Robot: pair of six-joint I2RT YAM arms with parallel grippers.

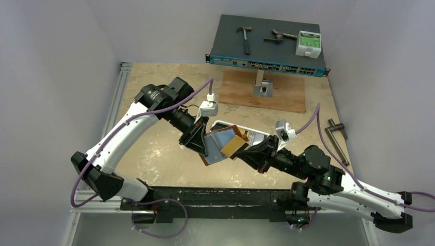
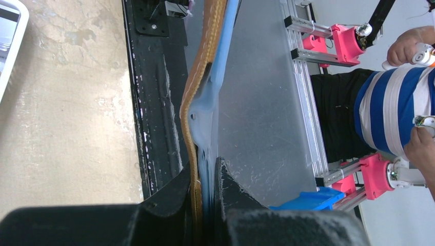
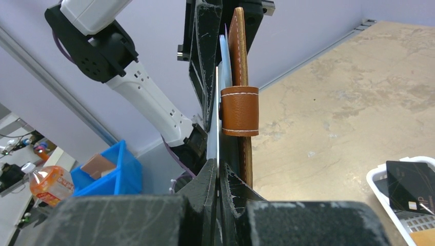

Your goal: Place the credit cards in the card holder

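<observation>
A brown leather card holder [image 1: 202,160] with pale blue sleeves [image 1: 218,139] is held open-faced above the table. My left gripper [image 1: 206,152] is shut on its left side; in the left wrist view its fingers pinch both the leather [image 2: 197,77] and the sleeves [image 2: 204,125]. A gold card [image 1: 233,146] overlaps the holder's right part. My right gripper [image 1: 239,152] is shut on that card, whose thin edge [image 3: 217,133] rises from the fingertips alongside the sleeves in the right wrist view. Whether the card's far end sits inside a sleeve cannot be told. The holder's strap [image 3: 239,111] sticks out beside the card.
Behind the holder a white basket [image 1: 259,132] stands on the table, with a black card [image 3: 409,185] and an orange-yellow one [image 3: 424,237] in it. A rack device [image 1: 225,43] with hammers is at the back. Table space at left is clear.
</observation>
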